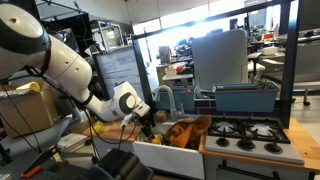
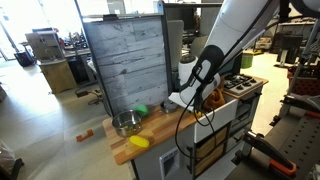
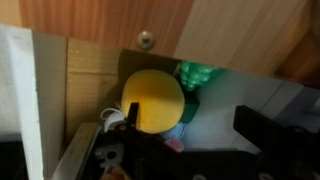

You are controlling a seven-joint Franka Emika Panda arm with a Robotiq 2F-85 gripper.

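Observation:
In the wrist view a rounded yellow object [image 3: 155,97] lies below my gripper, whose black fingers stand wide apart. One finger [image 3: 128,150] overlaps the lower edge of the yellow object in this view; whether they touch I cannot tell. A bumpy green object [image 3: 198,75] sits right beside the yellow one. In exterior view 1 my gripper [image 1: 149,132] points down at the left end of a white-fronted basin or drawer [image 1: 172,160]. Exterior view 2 shows the white arm [image 2: 186,78] reaching down there, its fingertips hard to make out.
A brown-orange item [image 1: 197,130] lies to the right of my gripper, with a stove [image 1: 250,138] beyond it. A curved faucet [image 1: 168,92] rises behind. On the wooden counter [image 2: 122,155] sit a metal bowl [image 2: 126,121] and a yellow item [image 2: 139,141].

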